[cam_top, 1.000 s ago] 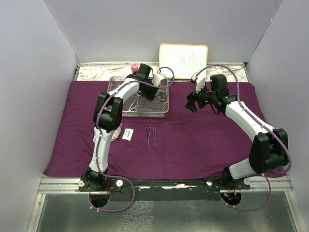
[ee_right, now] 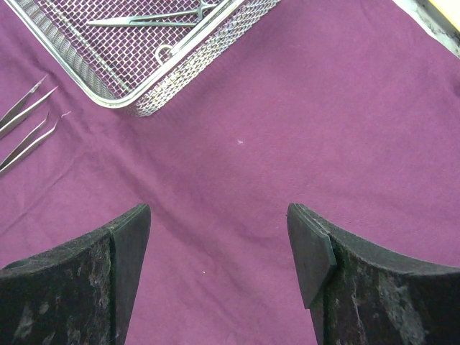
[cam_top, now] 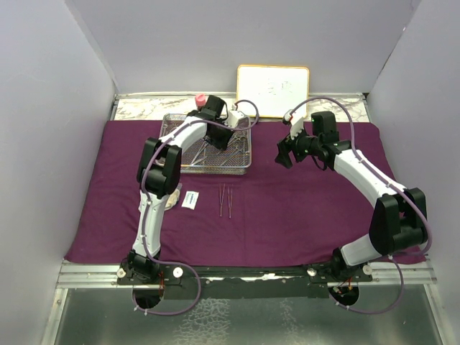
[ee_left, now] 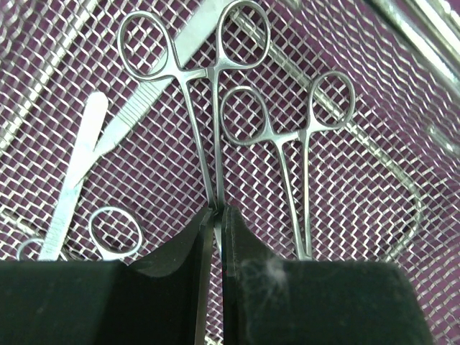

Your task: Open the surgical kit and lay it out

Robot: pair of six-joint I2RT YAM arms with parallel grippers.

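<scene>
The wire mesh tray [cam_top: 243,164] holds scissor-handled clamps and flat-handled tools. My left gripper is down in it, fingertips nearly together at the shanks of an upper clamp [ee_left: 175,66]; whether they grip it is unclear. A second clamp [ee_left: 307,135] lies to the right, two flat handles [ee_left: 86,144] and a ring handle [ee_left: 115,211] to the left. My right gripper stands open and empty over purple cloth right of the tray. Two pairs of tweezers [cam_top: 230,201] lie on the cloth below the tray.
A white packet [cam_top: 190,200] lies left of the tweezers, beside a pale bundle [cam_top: 172,200] partly under the left arm. A white board [cam_top: 273,91] stands at the back, near a pink item [cam_top: 200,99]. The cloth [cam_top: 280,215] is clear at centre right.
The right arm has shifted very slightly since a second ago. The left arm stays over the tray with hardly any visible movement.
</scene>
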